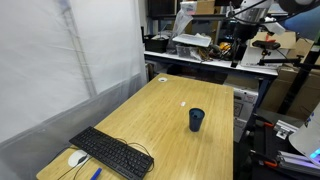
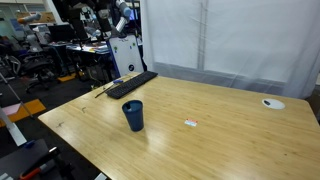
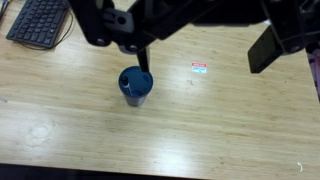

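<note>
A dark blue cup (image 1: 196,120) stands upright on the wooden table; the second exterior view shows the same cup (image 2: 134,118) left of the middle. From above, in the wrist view, the cup (image 3: 136,88) appears close to the tip of the left-hand finger, with something slim inside it that I cannot identify. My gripper is open, its dark fingers wide apart and nothing held. A small red-and-white piece (image 3: 199,68) lies on the table below, visible through the gap. In the first exterior view the arm hangs high at the right, well above the tabletop.
A black keyboard (image 1: 115,152), a mouse (image 1: 77,158) and a blue pen-like item (image 1: 96,174) occupy the near left end. Toward the other end lies a white round object (image 2: 273,104). Much of the wooden table (image 2: 230,150) is bare. A white curtain (image 2: 225,45) borders one long side.
</note>
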